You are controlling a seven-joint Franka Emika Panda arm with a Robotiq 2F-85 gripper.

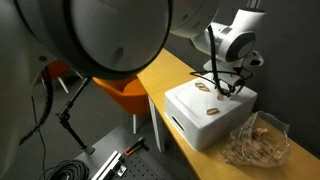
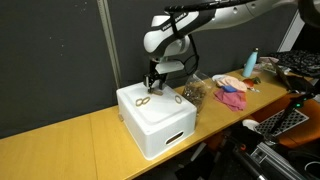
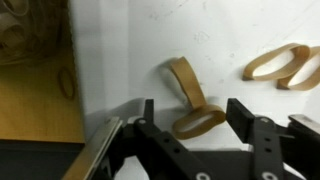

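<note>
A tan looped strip lies on the white box top, one part straight and the other curled into a ring. My gripper is over that strip, its fingers apart with the curled end showing between them; whether they touch it cannot be made out. Both exterior views put the gripper close above the white box, toward its back. Two more tan loops rest to the right in the wrist view. Another loop lies nearer the box's front edge in exterior view 1.
A clear bag of tan pieces sits on the wooden table beside the box. Farther along are a pink cloth and a blue bottle. Bare table extends on the box's other side.
</note>
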